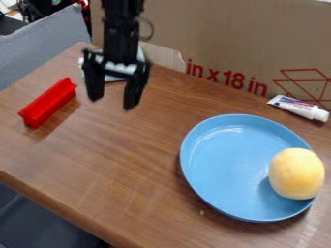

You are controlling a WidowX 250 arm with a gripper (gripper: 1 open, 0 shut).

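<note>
My black gripper (pixel 114 85) hangs open over the back left of the wooden table, blurred, with nothing visible between its fingers. It is to the right of a red bar-shaped object (pixel 48 103) lying on the table. A white cloth-like item behind the gripper is mostly hidden by it. A blue plate (pixel 223 166) lies at the right, carrying a pale yellow round object (pixel 296 173) on its right side. A white toothpaste tube (pixel 299 107) lies at the back right.
A cardboard box (pixel 246 39) stands along the back. A grey padded surface (pixel 37 63) borders the left. The middle and front left of the table (pixel 123 165) are clear.
</note>
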